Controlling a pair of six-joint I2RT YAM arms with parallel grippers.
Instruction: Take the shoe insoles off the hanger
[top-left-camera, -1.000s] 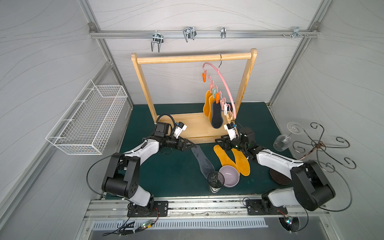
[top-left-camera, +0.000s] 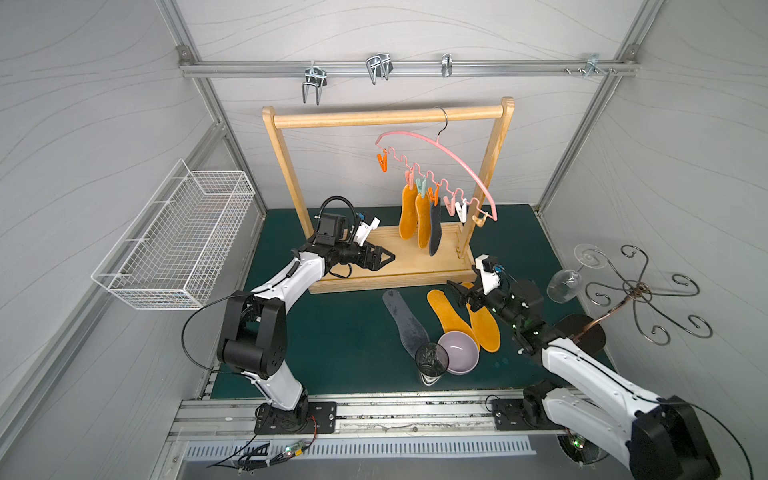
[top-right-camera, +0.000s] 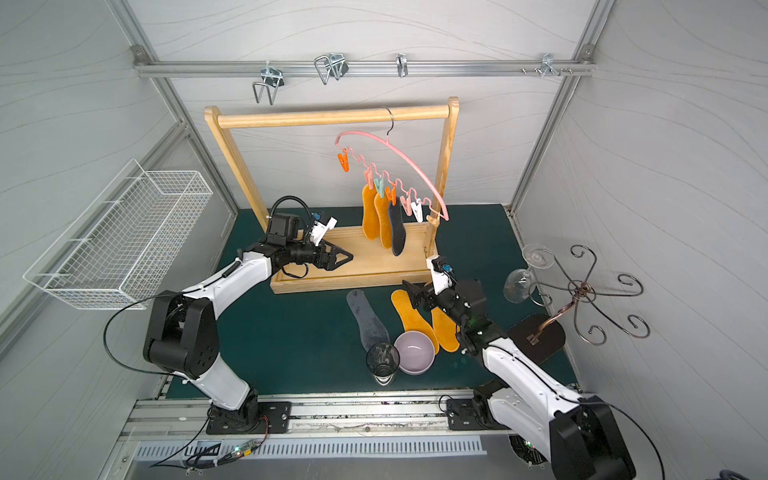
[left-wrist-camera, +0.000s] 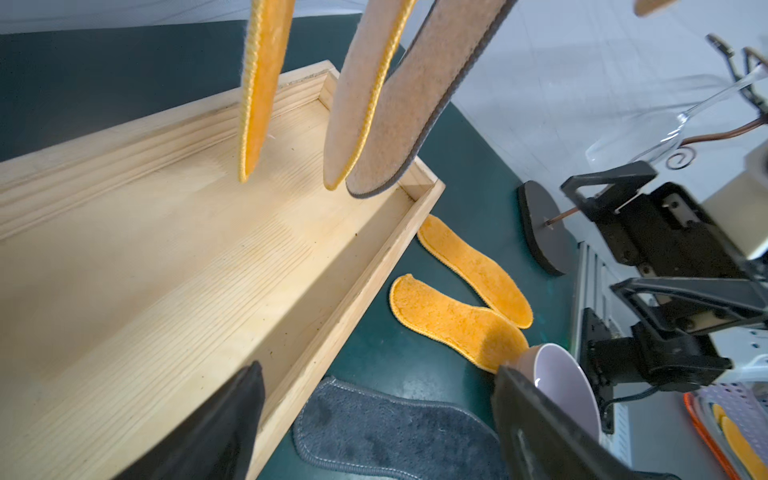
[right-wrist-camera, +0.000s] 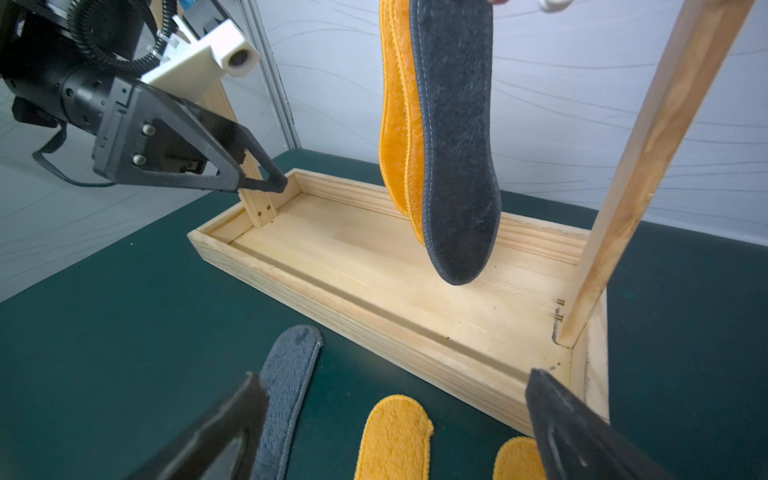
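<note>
Three insoles hang from clips on the pink hanger (top-left-camera: 460, 157): two orange ones, the left orange insole (top-left-camera: 409, 212) and the middle orange insole (top-left-camera: 423, 220), and a dark grey insole (top-left-camera: 435, 230) at the right. On the green table lie another grey insole (top-left-camera: 405, 322) and two orange ones, a left orange insole (top-left-camera: 445, 310) and a right orange insole (top-left-camera: 485, 329). My left gripper (top-left-camera: 389, 257) is over the wooden tray, left of the hanging insoles, its fingers apart and empty. Open and empty, my right gripper (top-left-camera: 458, 291) stands in front of the tray, over the lying orange insoles.
The wooden rack (top-left-camera: 392, 118) carries the hanger. A lilac bowl (top-left-camera: 458, 353) and a glass (top-left-camera: 432, 361) stand at the front, the bowl by the orange insoles. A wine glass (top-left-camera: 565, 285) hangs on a metal stand at right. The left front table is clear.
The hanger has turned, its left end swinging left. My left gripper has moved back and right over the tray. The right arm has shifted, its gripper slightly lower and to the right.
</note>
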